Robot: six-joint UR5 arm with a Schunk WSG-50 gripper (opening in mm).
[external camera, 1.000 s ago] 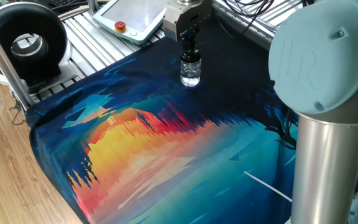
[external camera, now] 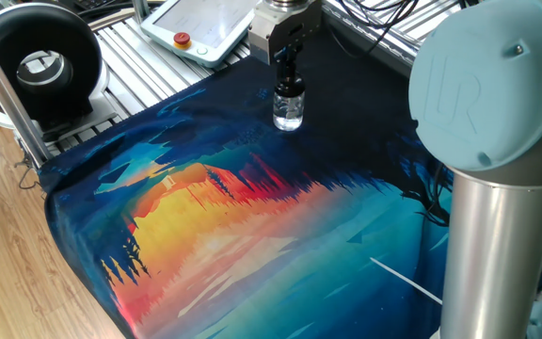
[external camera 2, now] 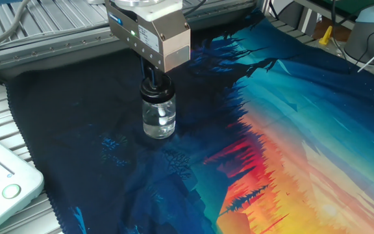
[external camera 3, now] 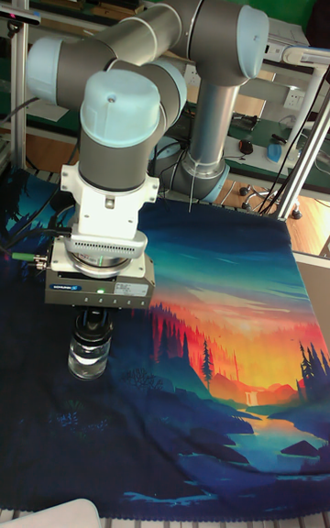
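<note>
A clear glass jar with a black lid stands upright on the dark part of the printed cloth. Some clear liquid seems to be inside it. Directly above hangs my gripper, pointing down, its dark fingers reaching the lid. Black on black, the fingertips blend with the lid, so I cannot tell whether they are shut on it. From the opposite side, the same jar shows below the gripper body. In the third view the jar appears at the cloth's left, its top partly covered by the gripper.
The landscape-printed cloth covers most of the table and is bare around the jar. A teach pendant with a red button lies at the table's edge. A black round device stands at far left. Cables run behind the gripper.
</note>
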